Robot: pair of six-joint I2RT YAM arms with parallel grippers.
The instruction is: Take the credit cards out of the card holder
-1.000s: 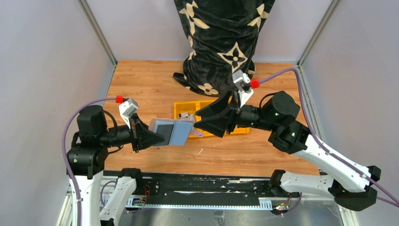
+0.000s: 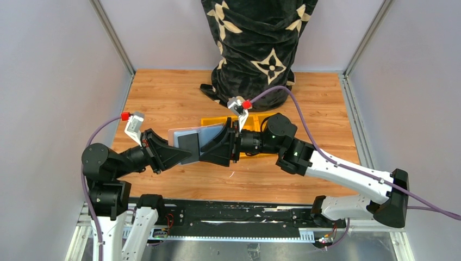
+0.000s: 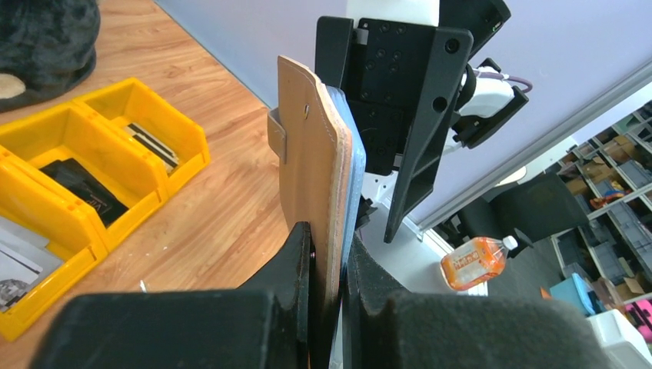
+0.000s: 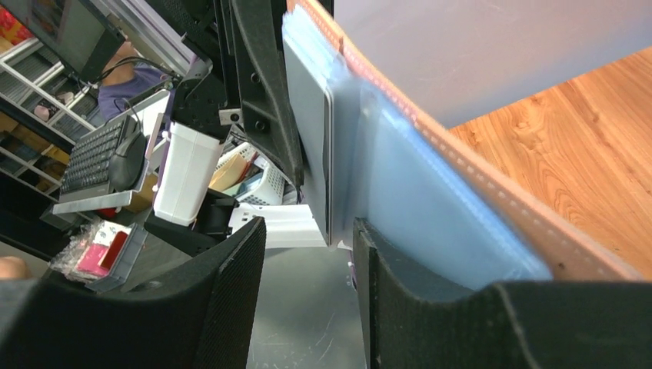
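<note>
A tan card holder with pale blue sleeves is pinched at one edge, my left gripper shut on it and holding it up above the table. In the top view the holder lies open toward the camera, with a dark grey card in its sleeve. My right gripper is part open; in the right wrist view the card's edge shows ahead, above the gap between its fingers. Blue sleeves spread past the right finger. In the top view the right fingers overlap the holder's right side.
A yellow divided tray with dark and pale items in its compartments sits on the wooden table, partly hidden by the right arm in the top view. A black patterned cloth covers something at the back. The table's front is clear.
My right gripper has moved left, up to the holder, and its fingers have drawn somewhat closer. The left arm has shifted and tilted the holder slightly, keeping its hold.
</note>
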